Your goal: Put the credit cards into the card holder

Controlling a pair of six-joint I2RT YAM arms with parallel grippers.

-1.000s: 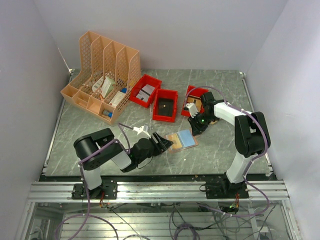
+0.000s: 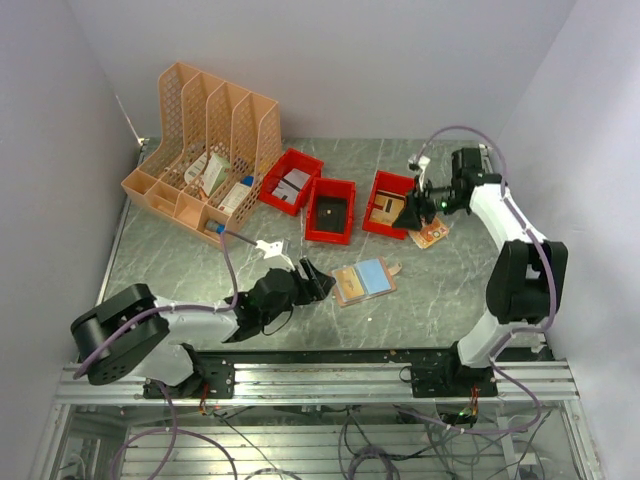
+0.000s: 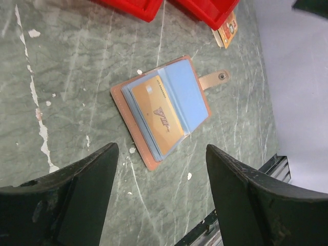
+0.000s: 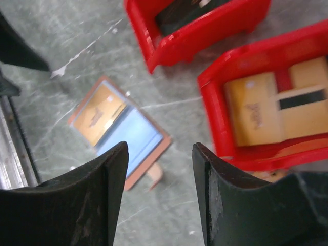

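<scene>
An open card holder (image 3: 184,87) lies on the table, a gold card (image 3: 157,114) in its left half, light blue on the right, a strap at the side; it shows also in the top view (image 2: 374,276). My left gripper stands open just short of it, nothing between its fingers. My right gripper is open and empty, raised near the right red bin (image 4: 215,102), which holds tan cards. More tan cards (image 3: 225,31) lie outside that bin.
A middle red bin (image 2: 330,232) with dark contents, a left red bin (image 2: 288,168) with cards, and a peach slotted organiser (image 2: 140,190) stand at the back. The front table is clear around the holder.
My right arm has moved up and to the right, away from the holder. My left arm has drawn back to the left, uncovering more of the holder.
</scene>
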